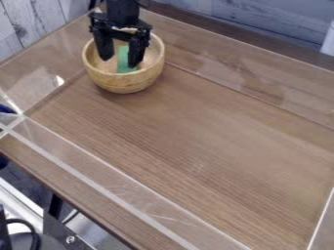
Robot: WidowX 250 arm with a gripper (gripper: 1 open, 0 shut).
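A round wooden bowl [124, 76] sits near the back left of the wooden table, with a small green object [124, 61] standing in it. My black gripper [120, 45] reaches down over the bowl from above, open, its fingers inside or just above the rim around the top of the green object. Whether the fingers touch it is too small to tell.
The rest of the tabletop [196, 156] is bare wood. Pale panels line the back. Dark cables [20, 234] show off the table's lower left edge.
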